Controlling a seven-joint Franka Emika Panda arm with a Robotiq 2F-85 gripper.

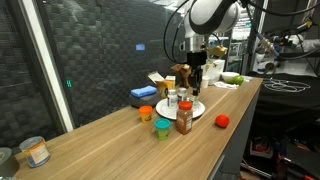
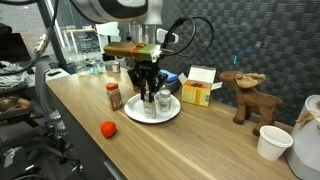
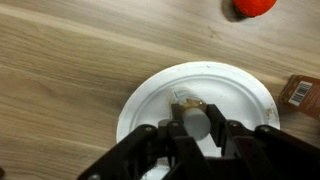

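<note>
A small clear shaker with a silver-grey lid (image 3: 196, 124) is between the fingers of my gripper, which is shut on it. Below it lies a round white plate (image 3: 145, 100). Seen from exterior view 1, the gripper (image 1: 196, 90) points down over the right part of the plate (image 1: 171, 114). Other shakers (image 2: 164, 99) stand on the plate close beside the held one (image 2: 149, 108). Whether the held shaker's base touches the plate, I cannot tell.
Near the plate stand a brown jar with an orange lid (image 1: 185, 118), a teal cup (image 1: 162, 128) and an orange cup (image 1: 146, 112). A red tomato (image 2: 108, 129) lies by the table edge. Behind are an open yellow box (image 2: 199, 85) and a toy deer (image 2: 255, 103). Bare wood spans the table's left half (image 1: 90, 145) except for some cans at the far left end.
</note>
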